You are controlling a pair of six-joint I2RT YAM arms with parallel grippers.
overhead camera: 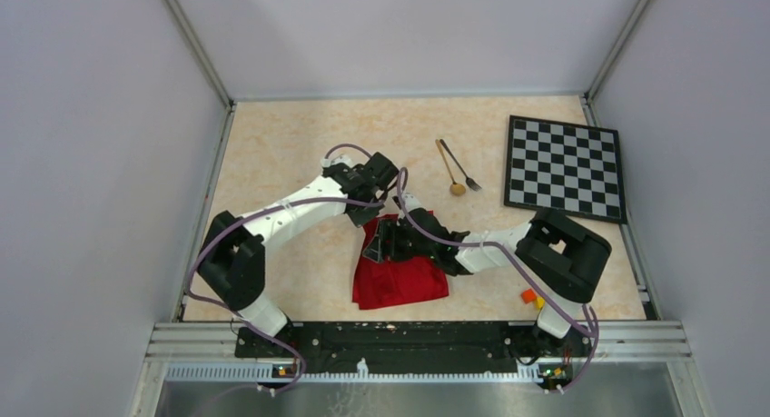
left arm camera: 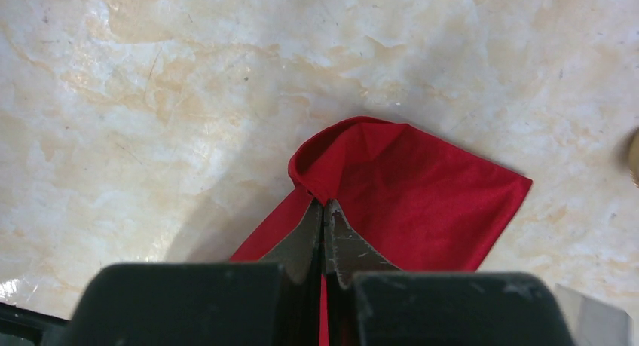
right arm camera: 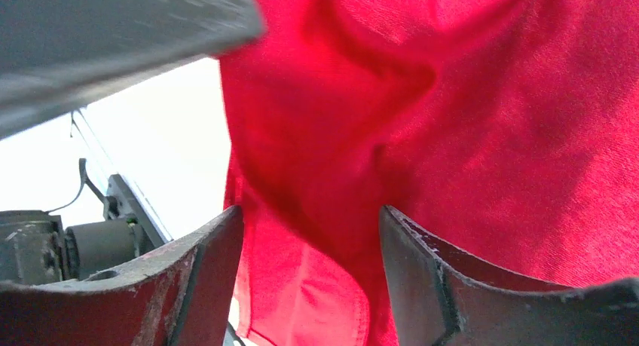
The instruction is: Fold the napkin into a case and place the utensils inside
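The red napkin (overhead camera: 404, 285) lies at the front middle of the table. In the left wrist view, my left gripper is shut at a raised, curled fold of the napkin (left arm camera: 429, 188), pinching its edge. My right gripper is part open, low over the cloth (right arm camera: 512, 157), with red folds showing between and beyond its fingers. A wooden spoon (overhead camera: 458, 188) and a metal fork (overhead camera: 472, 183) lie side by side behind the napkin, to the right.
A checkerboard (overhead camera: 563, 167) sits at the back right. Orange and yellow blocks (overhead camera: 528, 296) lie at the front right, near the right arm's base. The back left of the table is clear.
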